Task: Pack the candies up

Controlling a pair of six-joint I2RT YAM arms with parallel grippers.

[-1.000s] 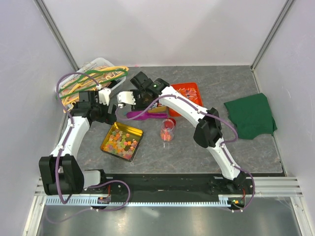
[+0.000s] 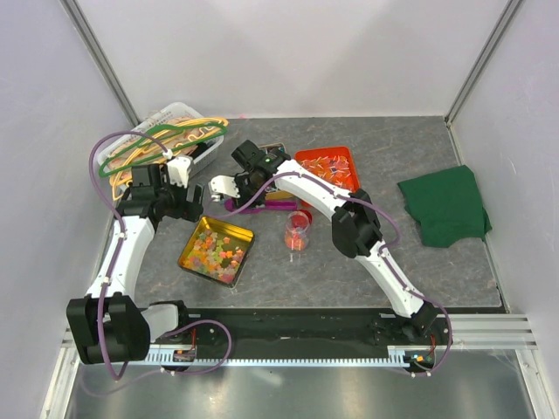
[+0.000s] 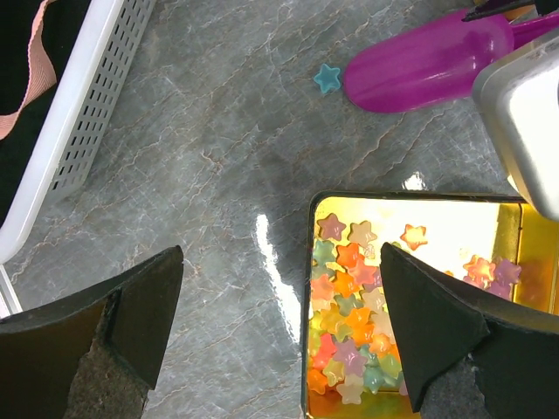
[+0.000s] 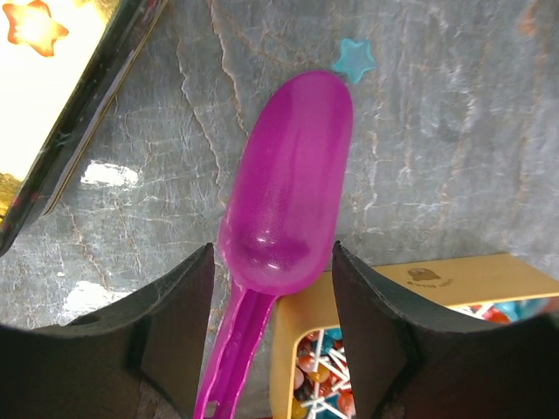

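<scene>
A purple scoop [image 4: 288, 183] lies on the grey table, its bowl and the start of its handle between the spread fingers of my right gripper, which stands open above it. Touching or close to the scoop's tip is a small blue star candy [image 4: 354, 59]. The gold tray [image 2: 217, 250] holds many star-shaped candies [image 3: 354, 301] in several colours. My left gripper is open over bare table and the tray's edge, with nothing between its fingers. Beside the scoop's handle stands an open cardboard box [image 4: 307, 316] with wrapped candies and white sticks inside.
An orange-red bin [image 2: 328, 164] of wrapped candies sits at the back. A clear jar [image 2: 297, 229] with a red lid [image 2: 305, 212] is near the middle. White basket [image 2: 171, 118] with bags lies back left; green cloth [image 2: 445, 206] at right. Free table lies between jar and cloth.
The right arm has shifted slightly toward the front left, lower over the scoop. My left arm has moved a little to the left. The scoop, tray and candies look unmoved.
</scene>
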